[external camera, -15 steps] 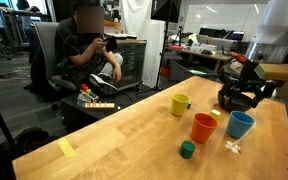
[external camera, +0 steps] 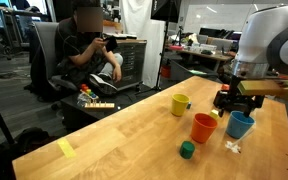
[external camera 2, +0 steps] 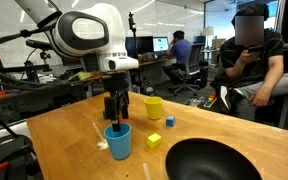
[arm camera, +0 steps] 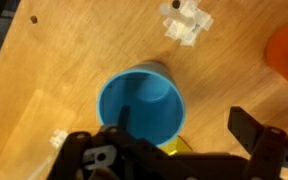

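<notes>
My gripper is open above the blue cup (external camera 2: 119, 147), which stands upright on the table. In the wrist view, one fingertip (arm camera: 123, 117) overlaps the cup's opening, and the other (arm camera: 243, 127) appears beyond the cup's right rim. Nothing shows held between the fingers. The cup looks empty, with a plain blue floor. From exterior view 1, the gripper (external camera: 240, 104) hangs just over the cup; whether it touches the rim I cannot tell.
Left of the blue cup stands a red cup (external camera: 203, 128), with a green object (external camera: 187, 149) nearer the front. A yellow cup (external camera: 180, 104), yellow block (external camera 2: 153, 140), blue cube (external camera 2: 170, 121) and black bowl (external camera 2: 212, 160) are nearby. The table's left half is mostly clear.
The arm has come lower and forward, bringing the gripper down over the blue cup. The cups appear unmoved.
</notes>
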